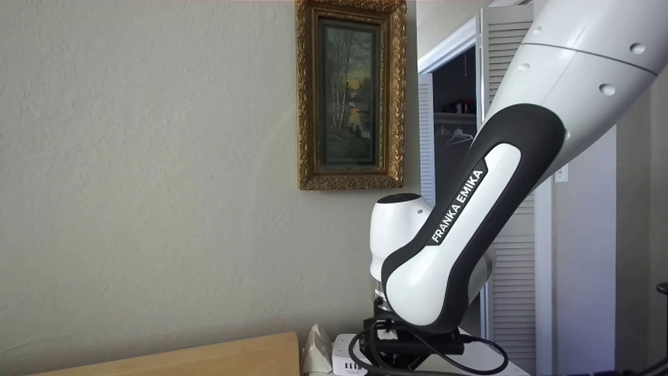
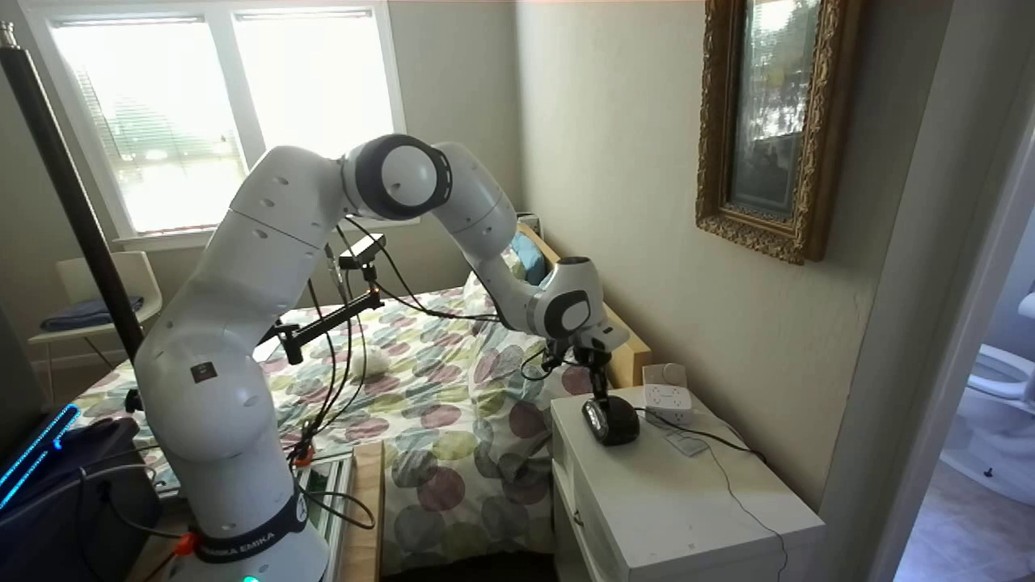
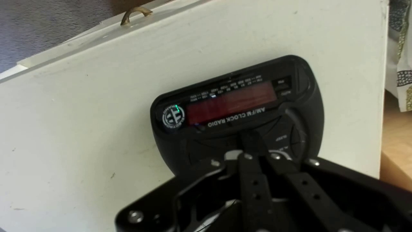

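Note:
A black clock radio (image 3: pixel 228 104) with a red display lies on the white cabinet (image 3: pixel 88 131) in the wrist view. Exterior view 2 shows the same radio (image 2: pixel 612 422) near the cabinet's back edge, by the bed. My gripper points down over the radio's button area, its fingers together and nothing visible between them. From exterior view 2, the gripper (image 2: pixel 598 386) appears at the radio's top; whether it presses a button cannot be made out. In exterior view 1 the radio is out of sight.
A white power strip (image 2: pixel 669 398) and a cable lie by the wall behind the radio. The wooden headboard (image 2: pixel 631 354) and the bed (image 2: pixel 427 485) border the cabinet. Its front top is mostly clear. A framed picture (image 1: pixel 350 94) hangs above.

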